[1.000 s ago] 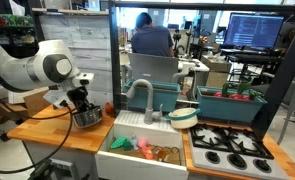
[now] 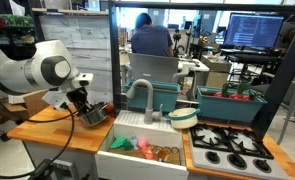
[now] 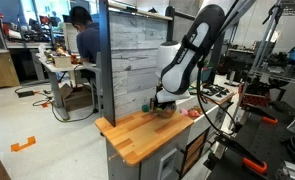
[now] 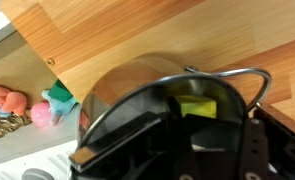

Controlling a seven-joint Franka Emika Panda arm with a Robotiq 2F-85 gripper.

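Observation:
A metal pot (image 2: 93, 114) is tilted over the wooden counter left of the sink. In the wrist view, the pot's dark rim and wire handle (image 4: 255, 76) fill the middle, and a yellow-green thing (image 4: 195, 106) shows inside. My gripper (image 2: 81, 103) is at the pot's raised left edge, shut, with the thin rim seemingly between its fingers. The fingertips are dark and hard to make out in the wrist view. In the second exterior view the pot (image 3: 164, 112) is small and partly covered by the arm.
Right of the counter, the sink (image 2: 115, 160) holds several coloured toys, with a tall faucet (image 2: 139, 88) behind it. A stove (image 2: 232, 150) stands farther right. The counter's near part (image 3: 137, 148) is bare. A wall panel (image 3: 137, 65) rises behind the pot.
The pot was already tilted over the counter a second ago; it has since moved slightly to the right. My gripper has moved slightly with it.

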